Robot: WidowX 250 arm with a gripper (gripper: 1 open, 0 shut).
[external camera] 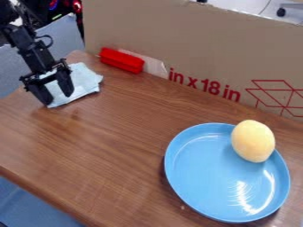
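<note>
My black gripper (50, 85) is at the left edge of the wooden table, low over a pale blue-white cloth (81, 82) and covering part of it. Its fingers are open above the cloth. A blue plate (201, 177) sits at the right front, with a pale yellow egg-shaped object (253, 140) on its back part.
A red box-like block (122, 60) lies at the back against a cardboard panel (201, 49) that runs along the table's rear. The middle and front left of the tabletop (112, 151) are clear.
</note>
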